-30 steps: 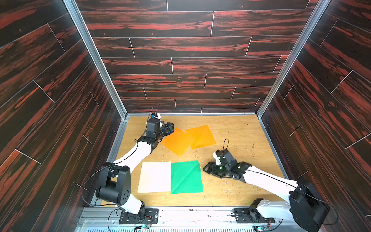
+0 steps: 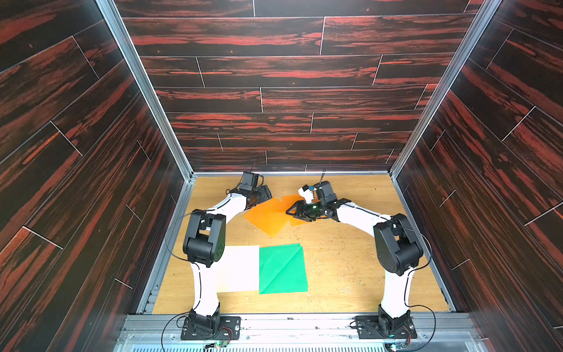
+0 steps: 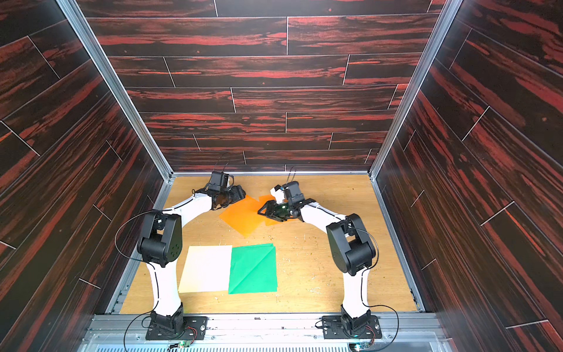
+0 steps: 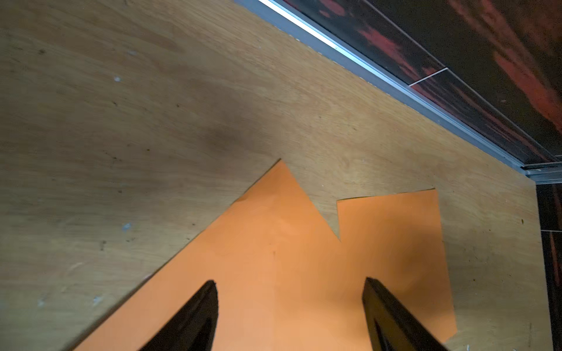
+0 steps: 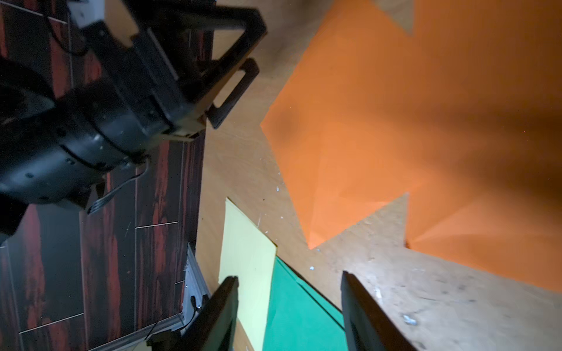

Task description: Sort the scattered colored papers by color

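Observation:
Two overlapping orange papers (image 2: 269, 218) lie at the back middle of the wooden table. My left gripper is open above them, nothing between its fingers. My right gripper also hangs open over the orange papers, just right of the left one, and hides part of them in the top views. Toward the front, a white paper (image 3: 205, 268) lies beside green paper (image 3: 252, 268), which shows a diagonal crease and a doubled top edge.
Dark walls with metal edge rails enclose the table. Bare wood (image 3: 340, 193) is free at the back right and at the front right of the table (image 2: 346, 281).
My right gripper has moved from beside the green paper back and left onto the orange papers. My left gripper has shifted slightly right, and its arm's pose has changed.

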